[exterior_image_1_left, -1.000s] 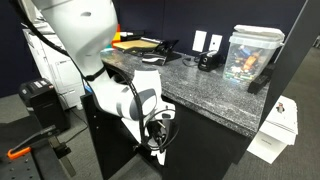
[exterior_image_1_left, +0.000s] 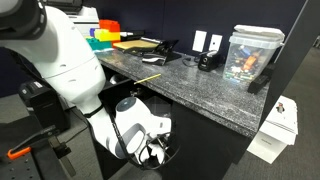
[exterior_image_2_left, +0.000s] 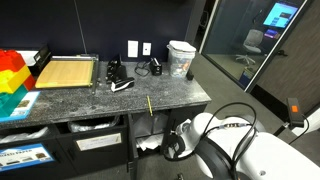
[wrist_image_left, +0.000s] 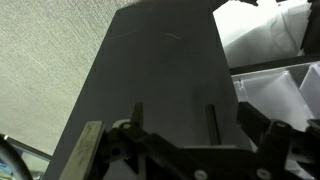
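Observation:
In the wrist view my gripper is open, its dark fingers spread to either side. Beneath them runs a broad dark panel (wrist_image_left: 150, 65), which looks like a drawer or cabinet front, with a slim black bar like a handle (wrist_image_left: 212, 125) on it. Nothing shows held between the fingers. The white arm (exterior_image_1_left: 125, 125) is bent low in front of the counter in exterior view 1. There the gripper tips are hard to make out against the dark furniture.
A speckled counter (exterior_image_1_left: 205, 95) stands above the arm. On it are a clear tub (exterior_image_1_left: 250, 55) and a yellow stick (exterior_image_2_left: 150, 104) near the front edge. White bags (wrist_image_left: 255, 35) and clear trays (wrist_image_left: 275, 100) lie beside the panel. Carpet (wrist_image_left: 40, 60) is on the other side.
The arm has sunk lower and shifted slightly left in exterior view 1, uncovering more of the counter's front edge. The counter items have not moved.

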